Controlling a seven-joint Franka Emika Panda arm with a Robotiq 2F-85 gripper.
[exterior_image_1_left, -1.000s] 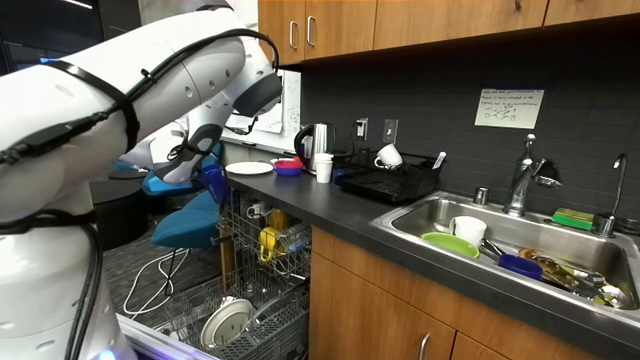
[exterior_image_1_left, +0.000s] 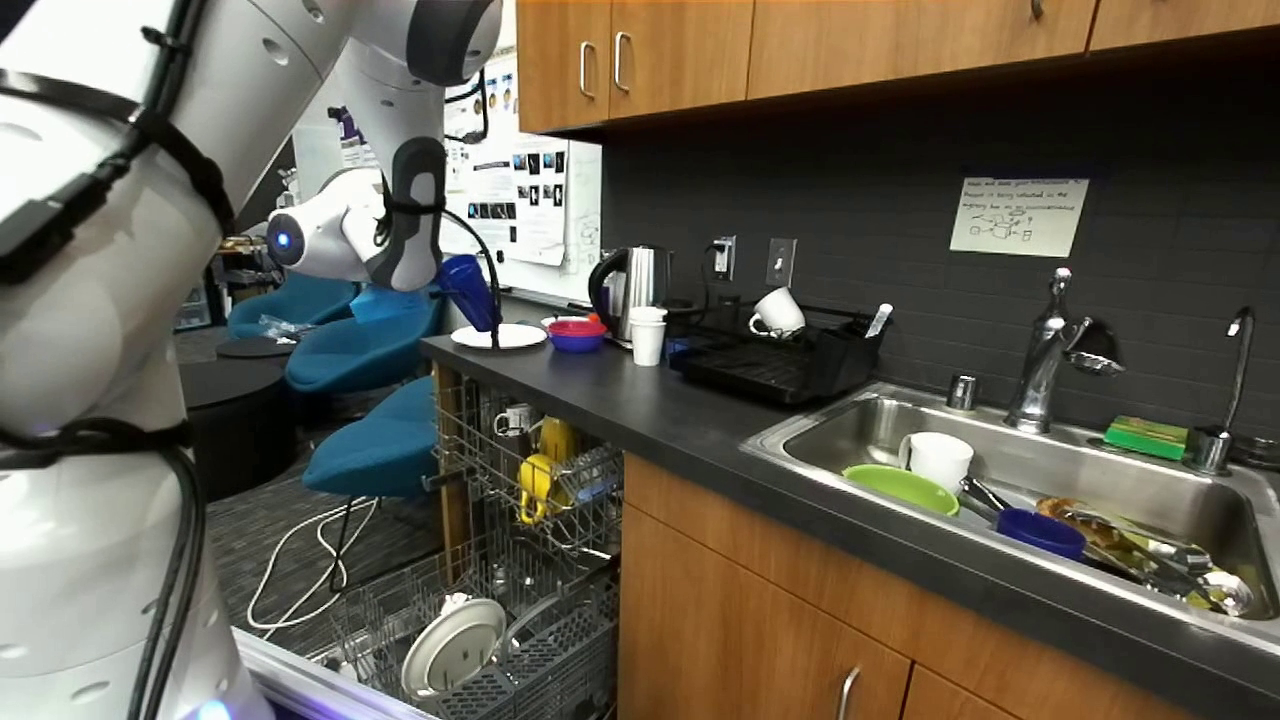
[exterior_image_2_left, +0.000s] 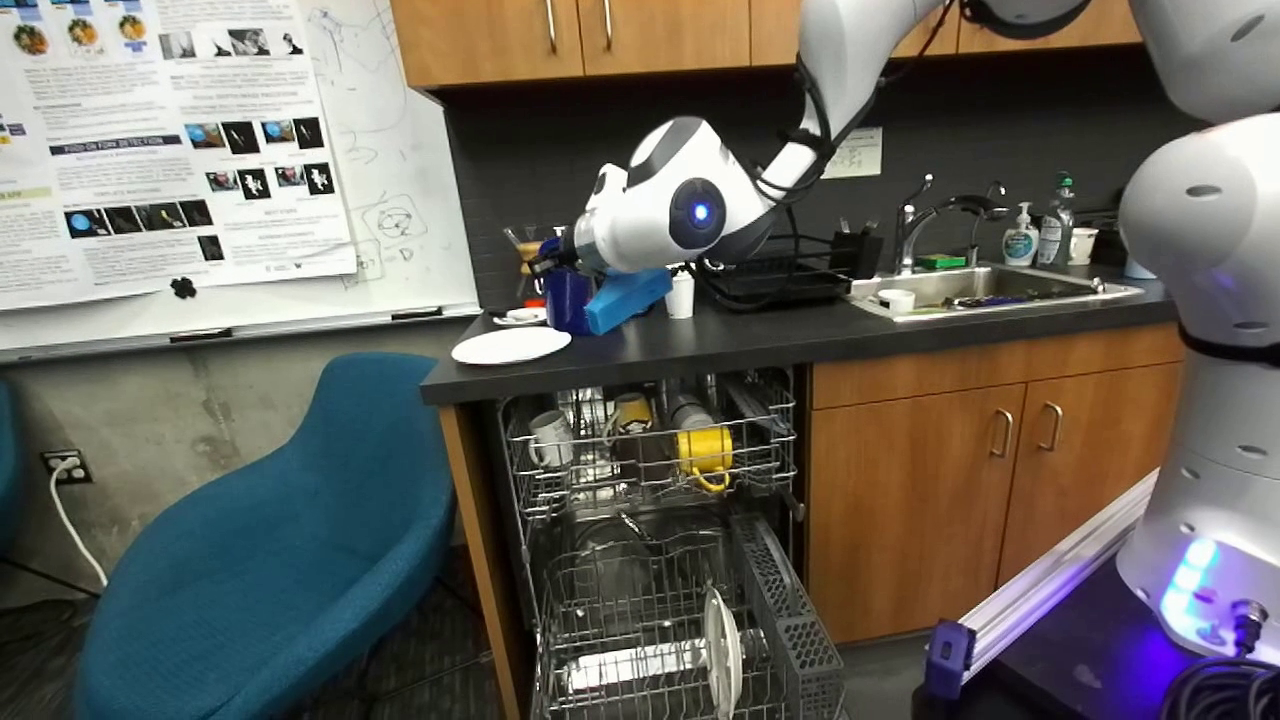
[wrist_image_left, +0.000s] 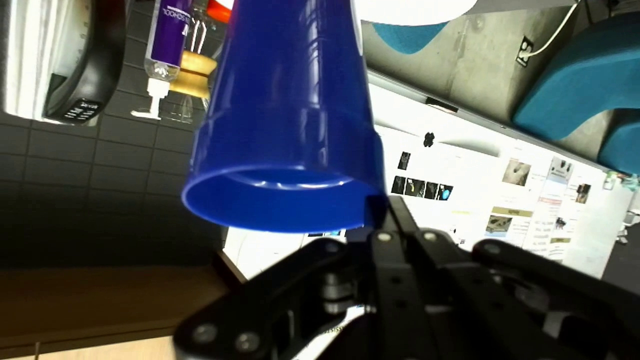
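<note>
A deep blue cup (wrist_image_left: 288, 90) hangs from my gripper, whose fingers are shut on its thin rim. Its open mouth faces the wrist camera. In exterior view 1 the cup (exterior_image_1_left: 468, 292) is tilted and appears in front of the counter's far end, near a white plate (exterior_image_1_left: 499, 336). Exterior view 2 has the cup (exterior_image_2_left: 567, 300) above or beside the counter, just behind the plate (exterior_image_2_left: 511, 347) in the picture; the gap beneath it cannot be judged. The fingertips are hard to make out in both exterior views.
Below the counter (exterior_image_1_left: 672, 414) is an open dishwasher; its upper rack (exterior_image_2_left: 648, 462) holds mugs, its lower one plates. Bowls (exterior_image_1_left: 577, 335), white cups (exterior_image_1_left: 648, 338), a kettle (exterior_image_1_left: 632, 288) and a drying rack (exterior_image_1_left: 780, 366) occupy the counter. Dishes fill the sink (exterior_image_1_left: 828, 446).
The arm has swung back and up. The blue cup has risen from beside the counter's end, near the upper rack, to about plate height and a little right in exterior view 1.
</note>
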